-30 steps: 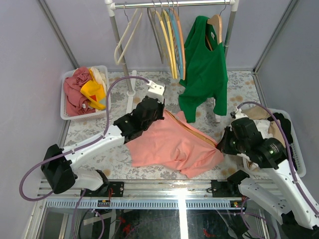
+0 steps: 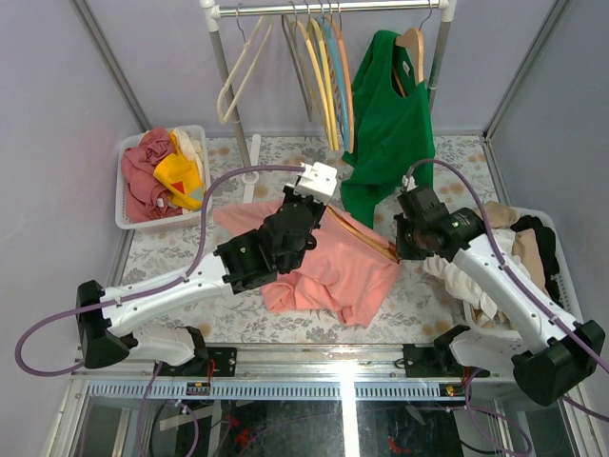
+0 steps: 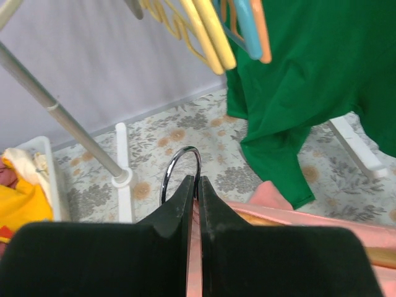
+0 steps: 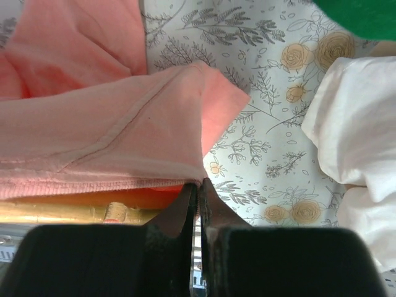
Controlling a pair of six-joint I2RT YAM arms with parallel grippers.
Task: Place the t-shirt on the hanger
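Note:
The salmon-pink t-shirt [image 2: 328, 271] hangs in loose folds above the patterned table between my two arms. A wooden hanger [image 2: 366, 233] lies along its upper edge, its bar partly covered by the cloth. In the left wrist view, the hanger's metal hook [image 3: 181, 150] rises from between the closed fingers of my left gripper. My right gripper is shut on the shirt's edge at one end of the hanger, where the shirt's cloth [image 4: 142, 124] gathers at its fingertips. The hanger's wooden bar [image 4: 62, 212] shows just below that cloth edge.
Behind stands a rack with a white rail [image 2: 333, 8], several empty hangers [image 2: 328, 86] and a green top [image 2: 390, 124] hung at its right. Clothes baskets stand left [image 2: 195, 208] and right [image 2: 566, 271]. The table [image 2: 162, 276] is clear at front left.
My left gripper has moved up and a little to the front; the right has moved toward the rack and down, and has also shifted slightly left. The shirt and hanger have come along with them.

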